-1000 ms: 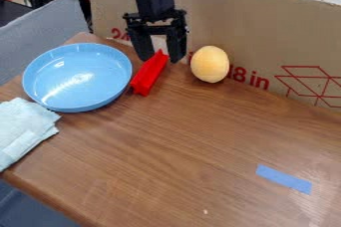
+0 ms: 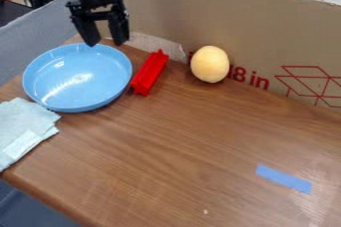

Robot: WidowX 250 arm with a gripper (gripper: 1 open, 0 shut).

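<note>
My black gripper hangs above the back edge of the blue plate, at the upper left of the camera view. Its two fingers look apart, with nothing seen between them. A red elongated object lies on the wooden table just right of the plate. A pale yellow egg-shaped object stands to the right of the red one, near the cardboard backdrop.
A light cloth lies at the left edge below the plate. A strip of blue tape is stuck on the table at the right. The middle and front of the table are clear. Cardboard walls the back.
My gripper has moved left, from above the red object to above the back of the plate, and somewhat higher. The objects on the table have not visibly moved.
</note>
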